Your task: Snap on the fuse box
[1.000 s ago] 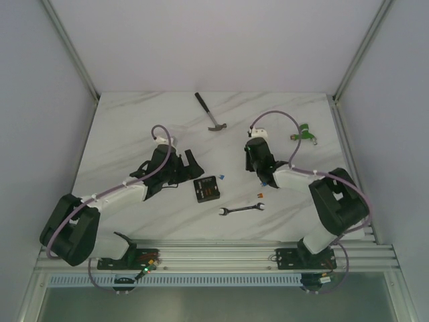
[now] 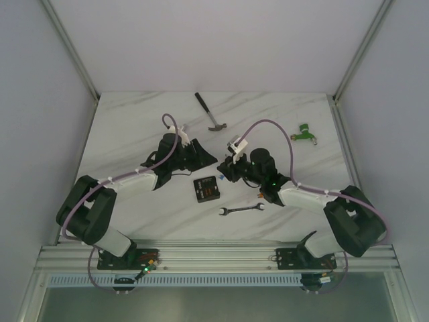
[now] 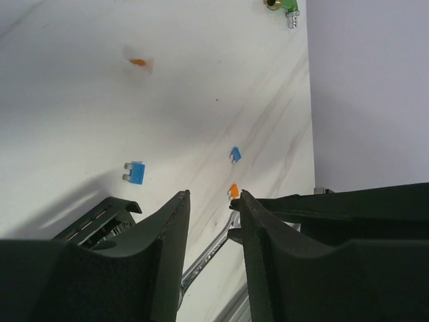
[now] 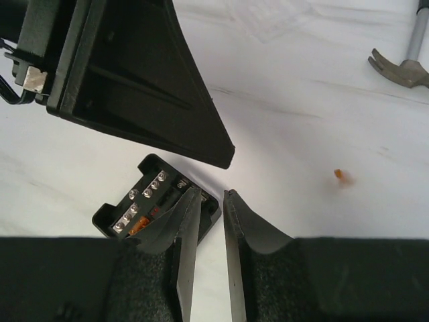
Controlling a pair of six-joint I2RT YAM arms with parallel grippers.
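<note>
The fuse box (image 2: 206,189), a black tray with screw terminals, lies at the middle of the table, also seen in the right wrist view (image 4: 154,198). My left gripper (image 2: 204,159) is above and just behind it; my right gripper (image 2: 228,168) hangs above and to its right. Whether either finger holds anything between its fingertips is hidden or too small to tell. A small blue fuse (image 3: 135,173) and an orange fuse (image 3: 233,191) lie on the table.
A wrench (image 2: 241,209) lies in front, a hammer (image 2: 214,125) behind, and a green valve (image 2: 303,133) at the back right. The table's left part is clear.
Both grippers have moved toward each other over the area by the fuse box; the right one came up and left from further back right, the left one up and right.
</note>
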